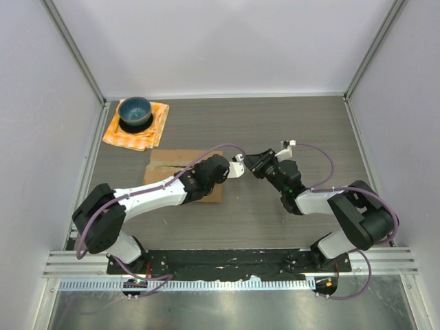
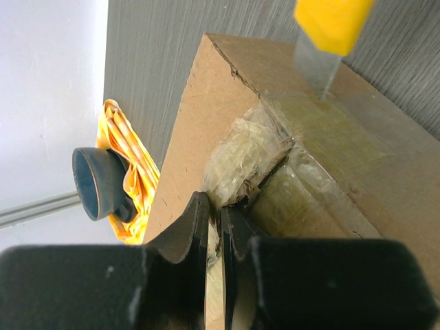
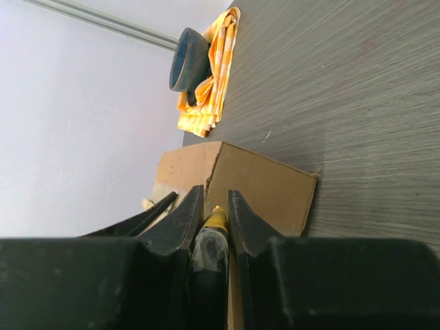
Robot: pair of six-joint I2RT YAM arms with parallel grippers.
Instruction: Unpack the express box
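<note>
A brown cardboard box (image 1: 213, 194) lies left of the table's middle, partly covered by my left arm in the top view. Clear tape (image 2: 258, 141) covers its seam, where a gap shows between the flaps. At that seam, my left gripper is shut on the box's taped edge; its fingertips are hidden from above. My right gripper is shut on a yellow-and-black cutter (image 3: 216, 221). In the left wrist view the cutter's blade (image 2: 317, 63) appears over the box's taped end; whether it touches, I cannot tell.
A dark blue bowl (image 1: 135, 110) sits at the back left on an orange checked cloth (image 1: 157, 126). Both arms' front ends are close together near the middle. Bare table (image 1: 295, 117) lies behind and to the right.
</note>
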